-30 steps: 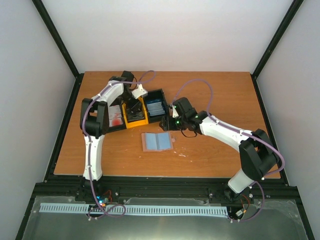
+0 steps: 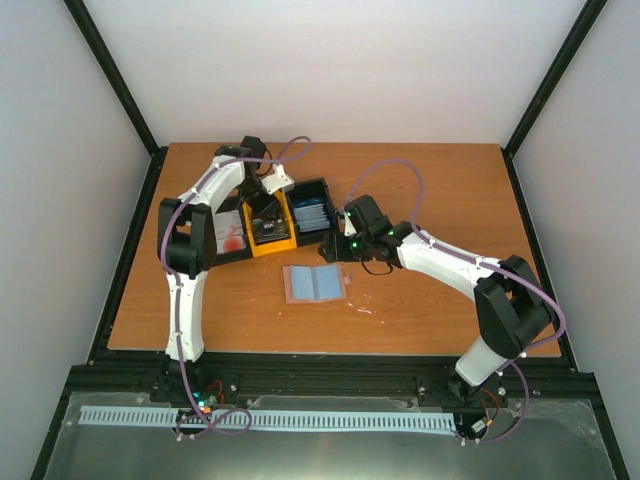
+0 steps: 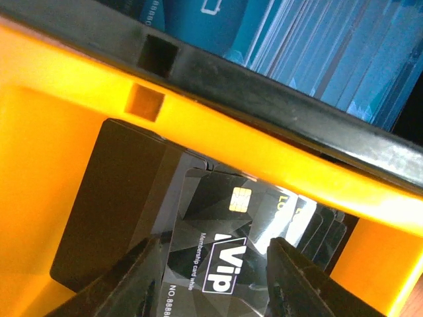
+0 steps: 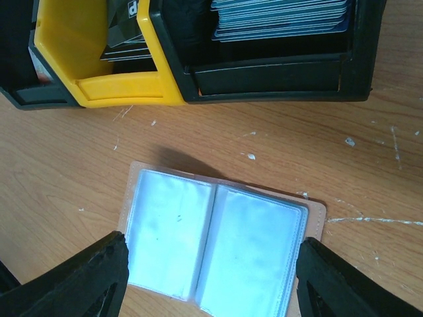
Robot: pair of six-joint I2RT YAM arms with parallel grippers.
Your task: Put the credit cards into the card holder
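In the left wrist view, black cards (image 3: 218, 224) marked "Vip" lie stacked in the yellow bin (image 3: 39, 165). My left gripper is over the top card with its fingers apart, one on each side of it; whether they touch the card I cannot tell. The card holder (image 4: 215, 238) lies spread flat on the table, with two clear bluish pockets and a pale border. Above its lower part, my right gripper stands open, with nothing between its fingers.
A black bin of blue cards (image 4: 284, 20) adjoins the yellow one on the right. On its left is another black bin with red and white cards (image 2: 230, 230). Bare table surrounds the holder, with small white flecks nearby.
My left arm has shifted very slightly around the yellow bin. The right arm and the card holder have stayed in place.
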